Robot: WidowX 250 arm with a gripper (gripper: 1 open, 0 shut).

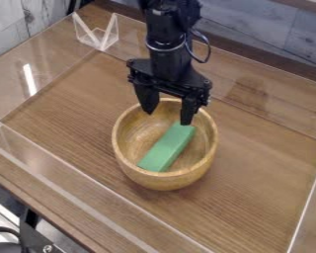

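Note:
A round wooden bowl (139,167) sits near the middle of the table, with a green rectangular block (168,148) lying diagonally inside it. My black gripper (166,104) hangs over the back rim of the bowl, above and behind the block, with its fingers apart and the block lying free of them.
The wooden table (68,138) is clear to the left, right and front of the bowl. A clear plastic piece stands at the back left edge and another at the left edge. A cable lies at the lower left corner.

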